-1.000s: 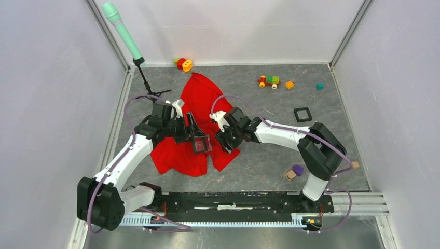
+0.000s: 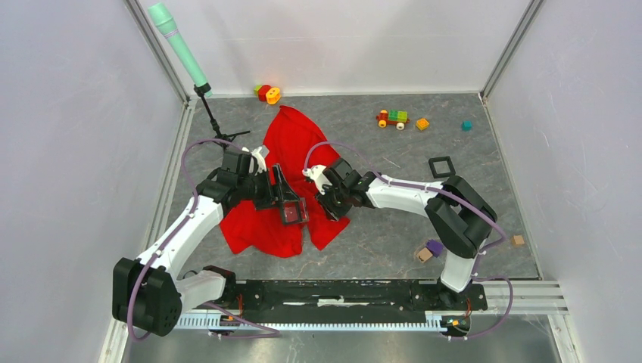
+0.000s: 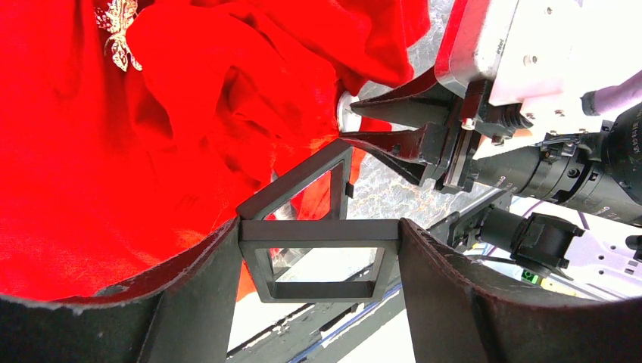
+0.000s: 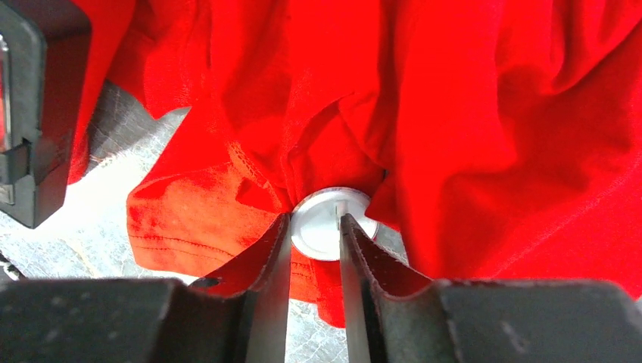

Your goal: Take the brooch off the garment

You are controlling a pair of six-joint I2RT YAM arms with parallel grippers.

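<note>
The red garment (image 2: pixel 272 231) lies crumpled on the grey floor under both arms. A gold, butterfly-shaped brooch (image 3: pixel 119 34) shows on its cloth at the upper left of the left wrist view. My left gripper is shut on a black hinged frame (image 3: pixel 322 291), held over the garment. At the garment's lower right, my right gripper has its fingers at a round silver disc (image 4: pixel 322 231) with a flat face. One fingertip meets the disc's left edge and the other is by its middle; the exact grip is partly hidden.
A toy car (image 2: pixel 392 119), an orange block (image 2: pixel 422 123) and a teal block (image 2: pixel 466 125) lie at the back right. Nearer are a black square frame (image 2: pixel 441 168) and a purple block (image 2: pixel 434 247). A black stand (image 2: pixel 216 125) rises behind my left arm.
My right arm has shifted slightly left and its gripper has gone down a little, settling at the garment's edge. The left arm and its black frame have stayed put.
</note>
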